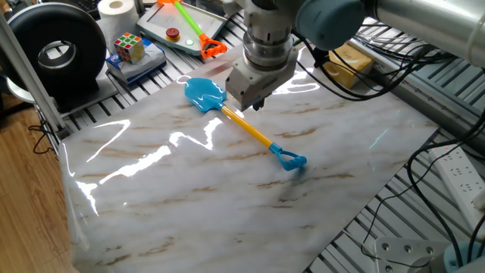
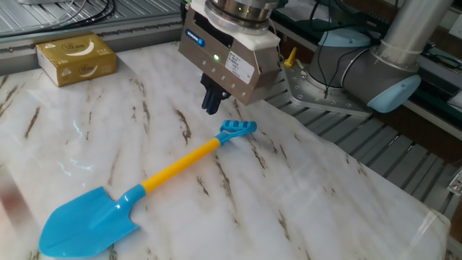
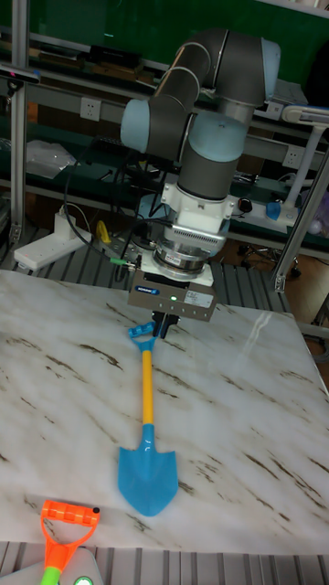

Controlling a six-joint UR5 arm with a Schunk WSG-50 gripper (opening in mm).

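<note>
A toy shovel with a blue blade [image 2: 90, 224], yellow shaft [image 1: 248, 129] and blue handle [image 3: 143, 333] lies flat on the marble-patterned sheet [image 1: 189, 220]. My gripper [image 2: 212, 110] hangs above the sheet, pointing down, its dark fingers close together in the middle of the wide body. Nothing shows between them. In exterior view 2 the fingertips are clear of the shovel, just above and left of its handle. From exterior view 1 the gripper [image 1: 258, 105] appears over the far side of the shaft.
A yellow tissue box [image 2: 77, 59] sits at the sheet's edge. Beyond the sheet are a Rubik's cube [image 1: 129, 47] on a blue-white packet, a paper roll [image 1: 119, 17] and an orange-green toy [image 1: 198, 30] on a grey case. Cables hang near the arm. Much of the sheet is bare.
</note>
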